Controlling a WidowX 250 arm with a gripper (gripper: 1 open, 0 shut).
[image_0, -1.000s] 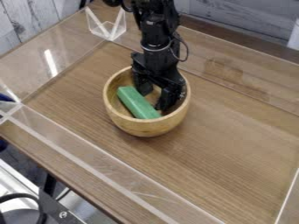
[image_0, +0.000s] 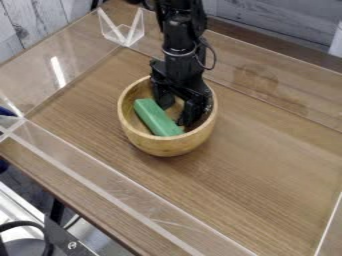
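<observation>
A round wooden bowl (image_0: 147, 143) stands on the wooden table, holding a green oblong object (image_0: 156, 118). My black gripper (image_0: 181, 102) reaches down from the top into the back and right of the bowl, its fingers over and beside the green object. The dark parts overlap inside the bowl, so I cannot make out the fingertips clearly or whether anything else dark lies there.
A clear plastic item (image_0: 122, 27) sits at the back left. Black cables lie at the lower left corner. The wooden table (image_0: 261, 150) is bare to the right and in front of the bowl.
The arm's upper part has shifted slightly and sits a little differently over the bowl. The bowl and the green object look almost unchanged.
</observation>
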